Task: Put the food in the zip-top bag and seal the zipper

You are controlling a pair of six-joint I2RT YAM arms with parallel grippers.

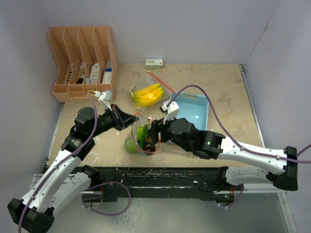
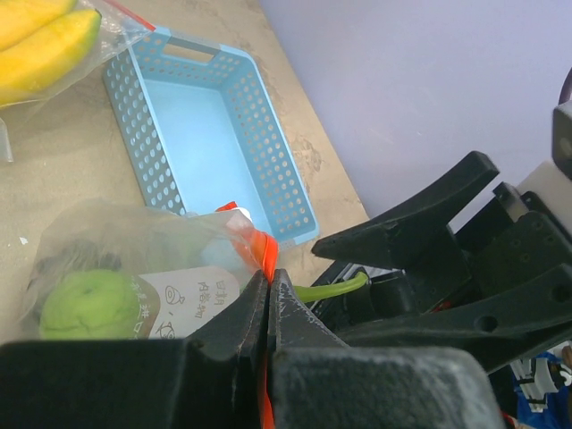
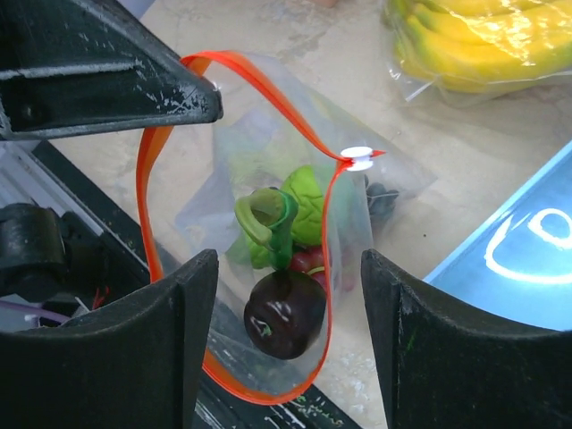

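Note:
The clear zip top bag [image 1: 138, 127] stands with its orange-edged mouth spread open. Inside are a green round item [image 2: 89, 306], a dark round item [image 3: 286, 313] and a green vegetable with a thick stem [image 3: 268, 219]. My left gripper [image 1: 136, 118] is shut on the orange rim [image 2: 264, 250] at one side of the mouth. At the mouth's other side is my right gripper, part open, its fingers apart with nothing gripped between them. A white slider [image 3: 357, 158] sits on the orange zipper near the far end.
Behind lies another clear bag holding yellow bananas [image 1: 147, 95]. An empty light blue basket [image 1: 194, 110] stands close by, partly behind the right arm. An orange divided rack [image 1: 58, 90] is at the back left, and a small box [image 1: 154, 63] at the back.

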